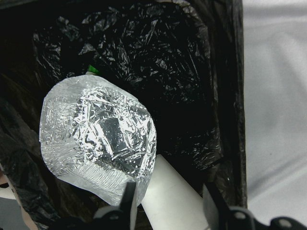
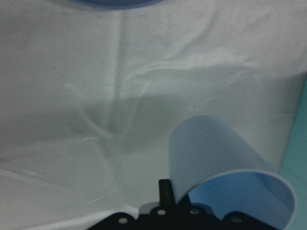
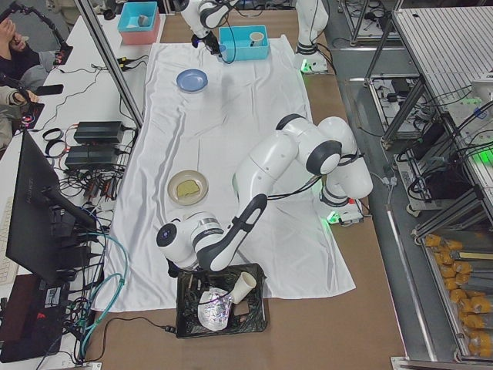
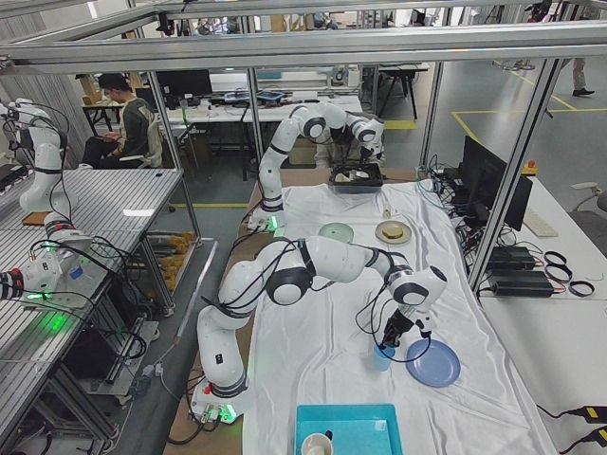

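Note:
My left gripper hangs open over a black bag-lined bin (image 3: 189, 324), where a crumpled foil container (image 1: 98, 139) lies beside a white cup (image 1: 175, 201). Whether it touches the foil cannot be told. My right gripper is shut on the wall of a light blue cup (image 2: 211, 148), held tilted near the blue plate (image 4: 433, 363) and the cyan bin (image 4: 349, 423).
A beige plate (image 3: 187, 187) with a yellow sponge-like item lies mid-table, with a green plate (image 4: 337, 231) near it, mostly hidden by an arm in the left camera view. A white cup stands in the cyan bin.

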